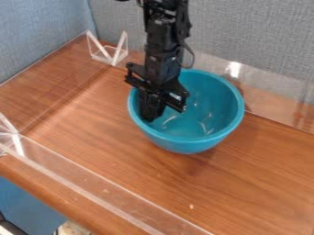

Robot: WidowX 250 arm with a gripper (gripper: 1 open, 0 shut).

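Note:
A teal plastic bowl [208,134] rests on the wooden table. The black gripper [157,101] reaches down from above into the left part of the bowl, its tips low inside near the wall. The fingertips are dark and partly hidden, and I see nothing held between them. The gripper looks shut.
The wooden table [103,163] has free room to the left and front right. Clear plastic edging runs along the front left and back, with white wire-like braces at the back left. Grey walls stand behind and to the left.

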